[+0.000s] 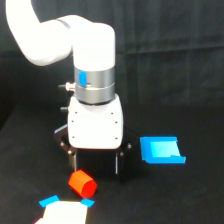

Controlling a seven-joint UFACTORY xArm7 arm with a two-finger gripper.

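Observation:
A small orange-red block (83,184) sits on the dark table, with one corner turned towards the camera. Above it and a little to the right, my white gripper (97,160) points down. Its fingers stand wide apart, so it is open, and nothing shows between them. The block appears below the left finger rather than centred in the gap; its exact depth from the fingers is hard to judge.
On the right lies a pale square edged with blue tape (163,138). A second pale taped patch (66,213) is cut off by the bottom edge. Bare dark table lies between them, with a black curtain (170,60) behind.

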